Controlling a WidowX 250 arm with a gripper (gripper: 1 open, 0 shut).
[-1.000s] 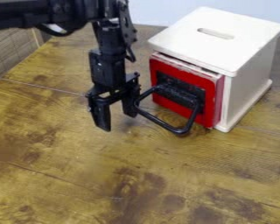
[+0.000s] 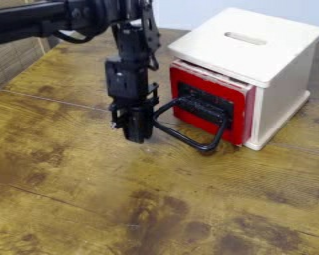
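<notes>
A white box (image 2: pixel 262 50) with a red front (image 2: pixel 187 78) stands on the right, a dark panel set in that front. A black looped handle (image 2: pixel 202 143) sticks out from the panel toward the lower left. My gripper (image 2: pixel 137 129) points down just left of the handle, low over the wooden table, close to or touching the loop; I cannot tell which. Its fingers look close together, with nothing visible between them, so it appears shut.
The wooden table (image 2: pixel 123 204) is clear in front and to the left. A tiled surface lies at the far left edge. The arm spans the top left.
My gripper has shifted slightly to the right and up, and its fingers look closer together than before. The box and handle look unchanged.
</notes>
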